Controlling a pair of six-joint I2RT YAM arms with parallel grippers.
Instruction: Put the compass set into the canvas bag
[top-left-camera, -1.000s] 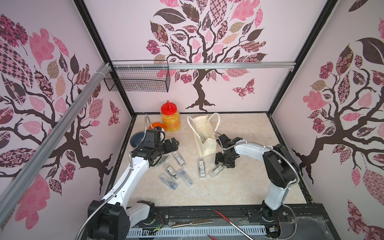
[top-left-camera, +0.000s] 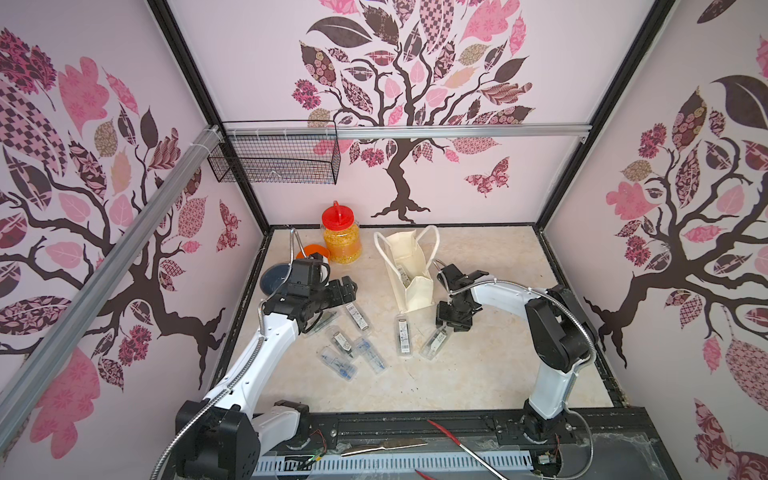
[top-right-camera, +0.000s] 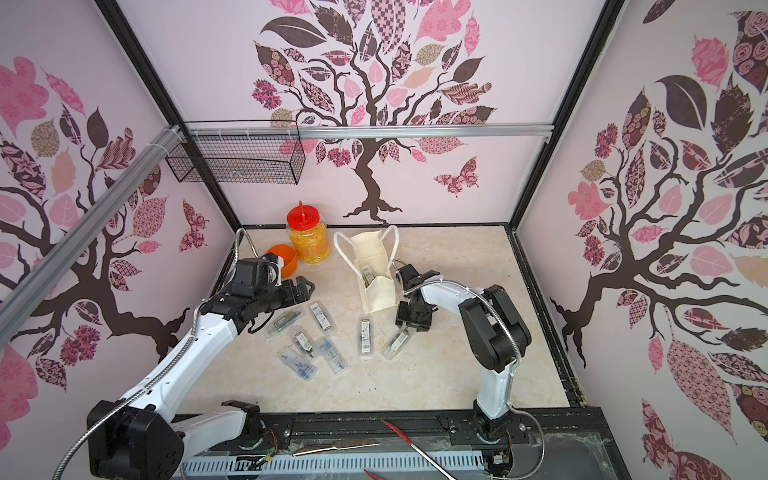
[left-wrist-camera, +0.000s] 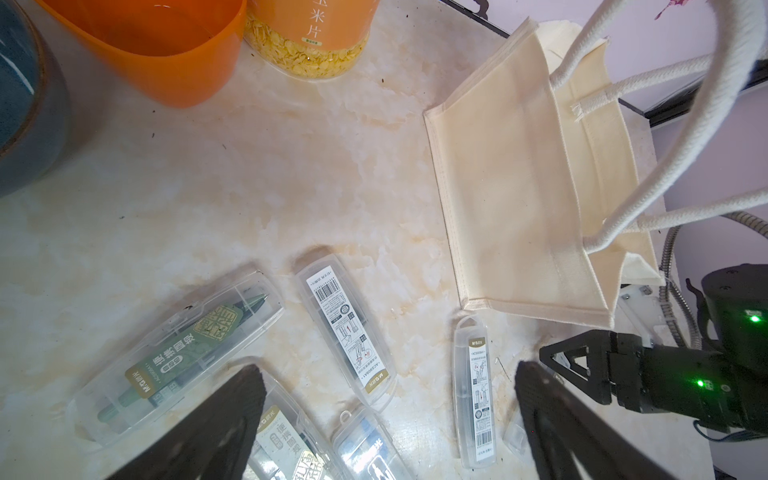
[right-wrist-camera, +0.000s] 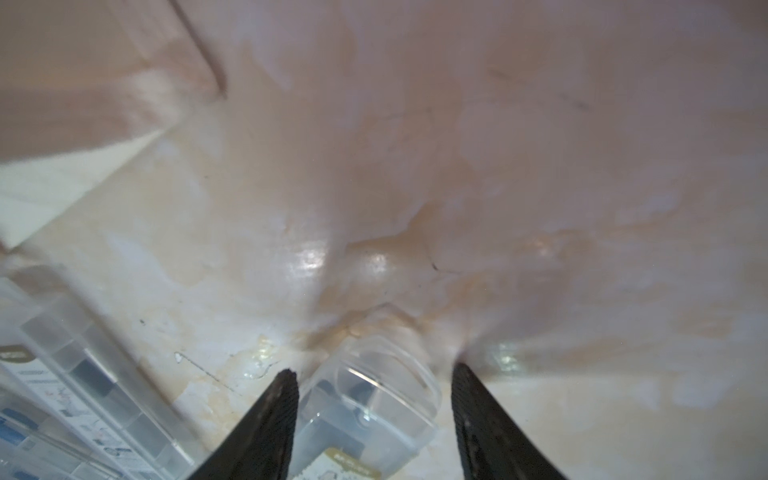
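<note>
Several clear plastic cases lie on the table; which one is the compass set I cannot tell. One clear case (top-left-camera: 434, 343) lies right of the middle, in front of the canvas bag. My right gripper is open around its end: the left finger (right-wrist-camera: 272, 428) appears against the case (right-wrist-camera: 368, 416), and the right finger (right-wrist-camera: 484, 432) stands apart from it. The cream canvas bag (top-left-camera: 413, 295) stands open, with a labelled case (top-right-camera: 367, 274) visible inside. My left gripper is open above the left cases, nothing between its fingers.
Another labelled case (top-left-camera: 404, 334) lies just left of the right gripper's case. More cases, such as the green-pen case (left-wrist-camera: 176, 356), lie at left. A jar (top-left-camera: 342, 237) and orange cup (top-right-camera: 285, 261) stand behind. The right table area is free.
My right gripper has shifted slightly right and toward the back along the case, which lies a little further right than before. The left arm and the bag have not moved.
</note>
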